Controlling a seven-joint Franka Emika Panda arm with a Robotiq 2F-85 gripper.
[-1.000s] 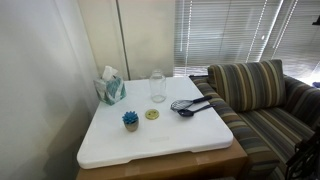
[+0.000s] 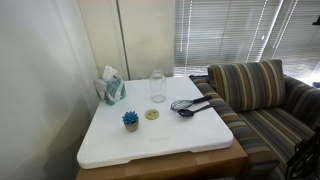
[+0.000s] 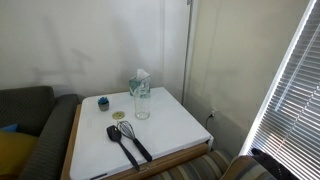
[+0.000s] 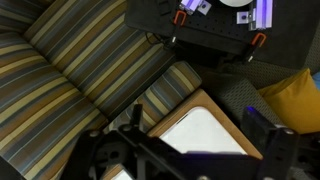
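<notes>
A white tabletop (image 2: 115, 147) carries a clear glass jar (image 2: 158, 90), a round yellowish disc (image 2: 152, 114) and a small blue-leaved potted plant (image 2: 130, 122). On its sofa side, a whisk (image 2: 184, 104) lies alongside a black utensil (image 2: 196, 110), their handles pointing toward the sofa. In the wrist view my gripper is spread open, with the table corner (image 4: 200, 132) and part of the striped sofa visible between its fingers. It hangs apart from all the tabletop objects, none of which show in that view.
A tissue box (image 2: 111, 91) stands at the table's back corner. The striped sofa (image 2: 262, 118) borders one side, and another dark sofa (image 3: 45, 118) with a yellow cushion sits along the adjacent side. Bare tabletop lies around the plant and along the front edge.
</notes>
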